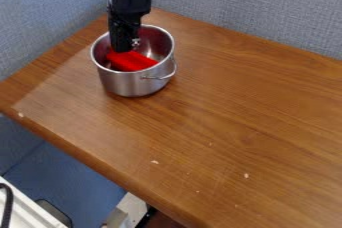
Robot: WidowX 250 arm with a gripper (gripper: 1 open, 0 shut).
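Note:
A steel pot [132, 84] with a thin wire handle stands near the back left corner of the wooden table. Inside it lies a red object [134, 62]. My black gripper [123, 44] reaches down from above into the back of the pot, just over the red object. Its fingertips are small and dark in this view, and whether anything is between them is hard to see; the fingers look close together.
The wooden table top [241, 122] is clear to the right and front of the pot. Grey padded walls [254, 7] bound it behind and on the left. Beyond the front left edge, a white bin [20, 212] sits lower down.

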